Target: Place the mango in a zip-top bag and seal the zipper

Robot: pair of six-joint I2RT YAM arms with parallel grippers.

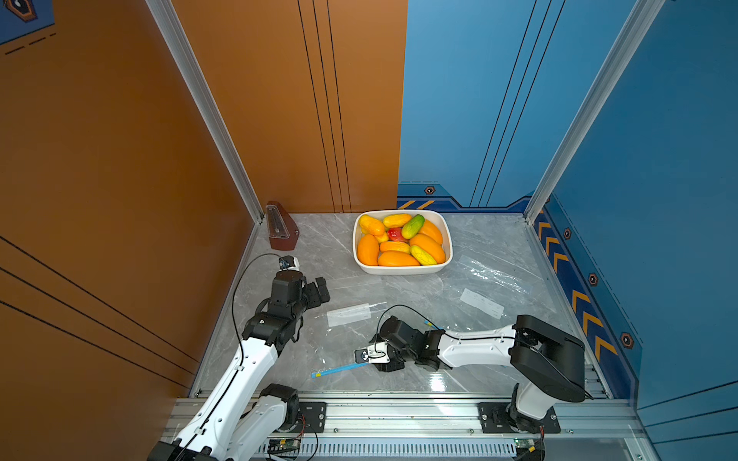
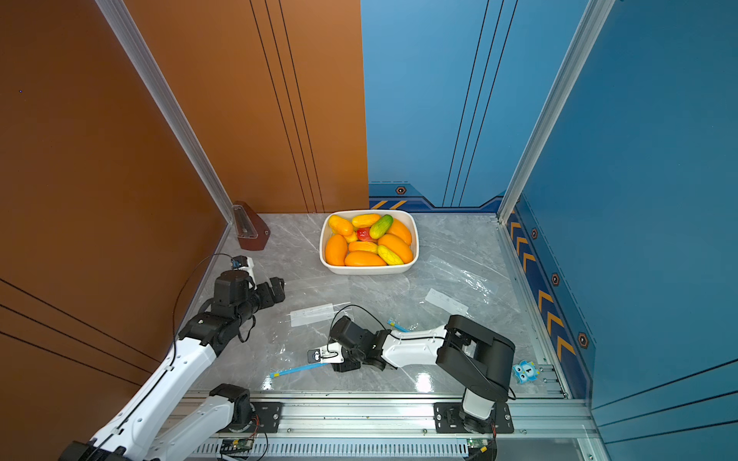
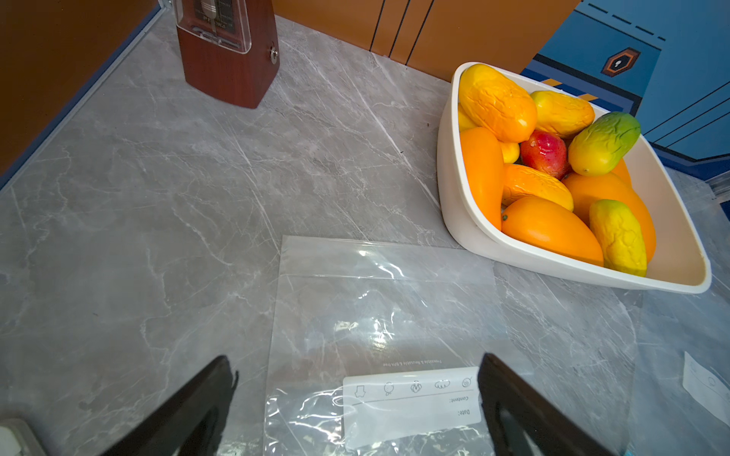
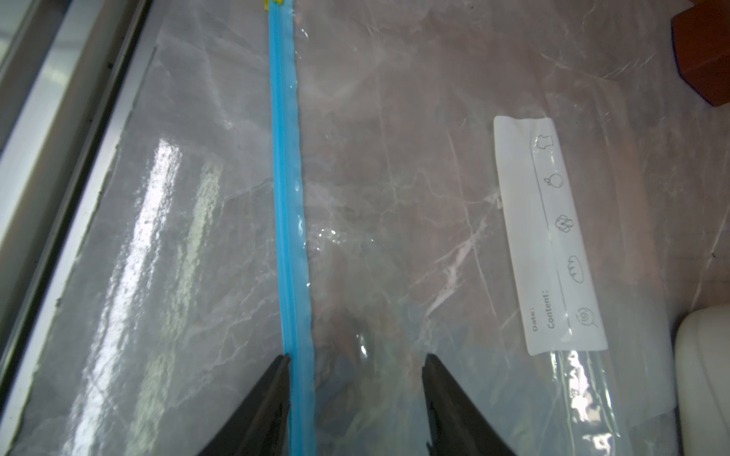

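A clear zip top bag [image 3: 380,304] with a white label lies flat on the table, its blue zipper [image 4: 285,182] toward the front edge. At the zipper's right end is my right gripper, part open; in the right wrist view the blue strip runs close by one finger [image 4: 266,402], and whether they touch I cannot tell. Open and empty, my left gripper hangs above the left side of the bag. Several orange and yellow mangoes [image 1: 397,258] fill the white bin [image 1: 356,246] at the back.
A second clear bag with a white label [image 1: 482,302] lies on the right, partly behind my right arm. A brown metronome [image 1: 283,229] stands in the back left corner. Bare table [image 3: 152,228] shows on the left.
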